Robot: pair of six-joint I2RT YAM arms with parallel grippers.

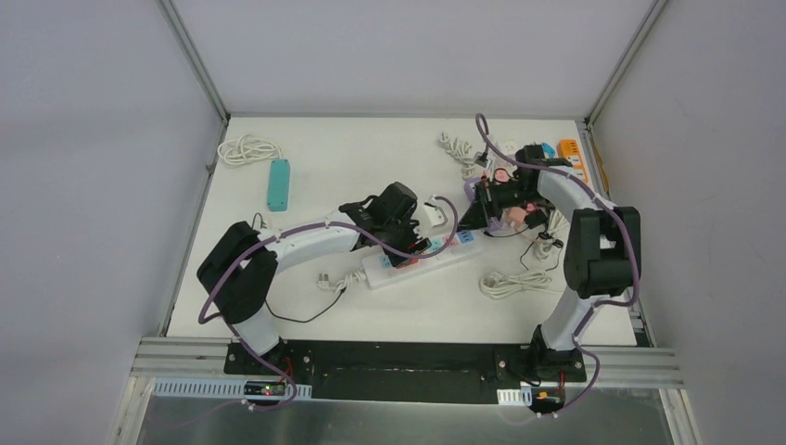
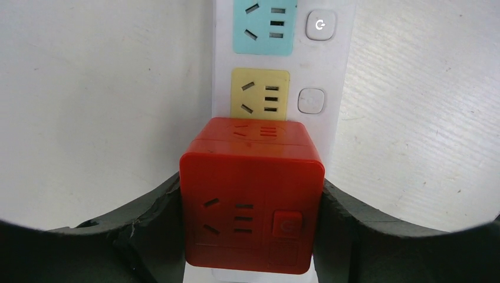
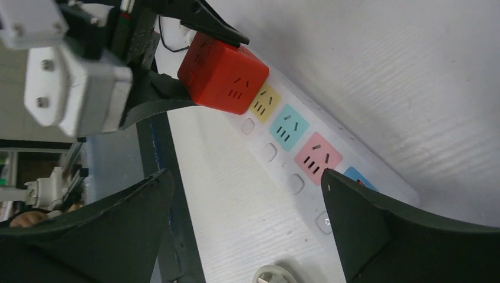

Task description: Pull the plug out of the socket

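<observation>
The white socket strip (image 1: 436,266) lies slantwise on the table, its yellow, blue and pink outlets uncovered. On its left end, next to the yellow outlet (image 2: 261,94), sits the red cube plug (image 2: 250,206). My left gripper is shut on this plug, one finger against each side. Whether the plug's pins are still in the strip is hidden beneath it. In the right wrist view the red plug (image 3: 224,73) appears at the upper left, between the left fingers. My right gripper is open and empty above the strip's right end.
A teal block (image 1: 278,185) and a coiled cord (image 1: 248,150) lie at the back left. Coiled white cable (image 1: 513,284) is right of the strip. More adapters, including an orange one (image 1: 573,159), crowd the back right. The middle back is clear.
</observation>
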